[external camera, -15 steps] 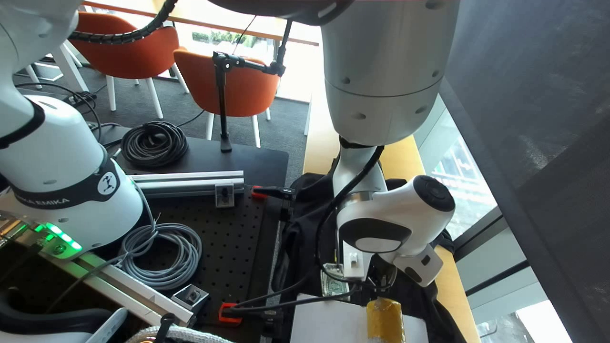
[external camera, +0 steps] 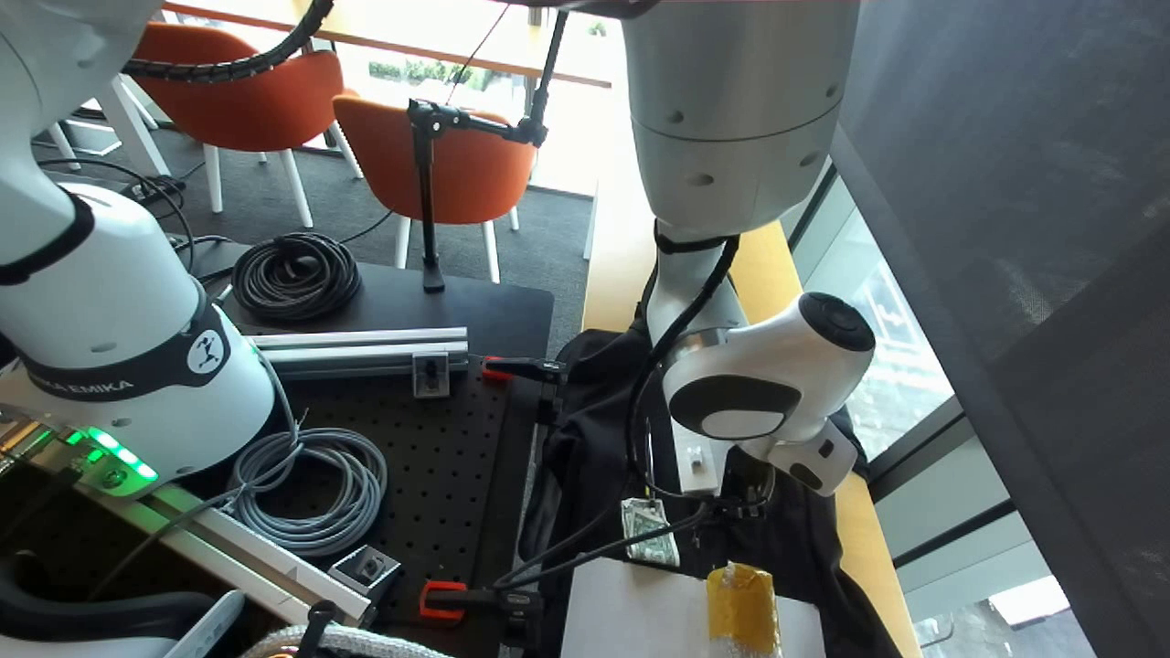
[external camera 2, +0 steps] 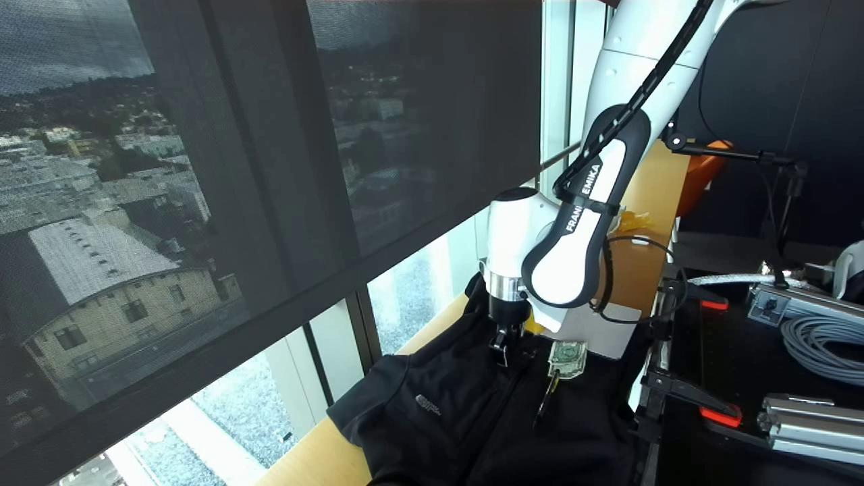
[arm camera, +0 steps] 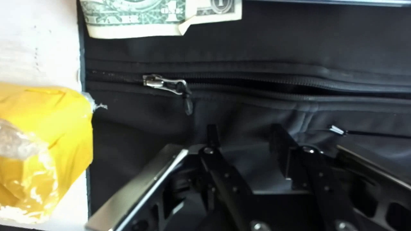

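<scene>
A black jacket (external camera 2: pixel 453 389) is spread over the wooden ledge. In the wrist view its zipper runs across the cloth, the silver slider with pull tab (arm camera: pixel 164 84) at the left and the teeth parted to the right of it. My gripper is part open over the fabric, below and right of the pull tab, with only dark cloth showing between its fingers. A folded dollar bill (arm camera: pixel 135 19) lies on the cloth above the zipper. Seen from exterior view 2, my gripper (external camera 2: pixel 503 364) hangs low, close to the jacket; whether it touches cannot be told.
A yellow taped object (arm camera: pixel 46 142) sits on a white board (external camera: pixel 614 614) at the jacket's end. A dark pen-like object (external camera 2: pixel 544 401) lies beside the bill. Clamps (external camera: pixel 444 599) line the black table edge, and the window stands close on the arm's other side.
In exterior view 1 the arm's hand has moved up the picture and slightly right, away from the yellow object. More of the cloth and bill shows now.
</scene>
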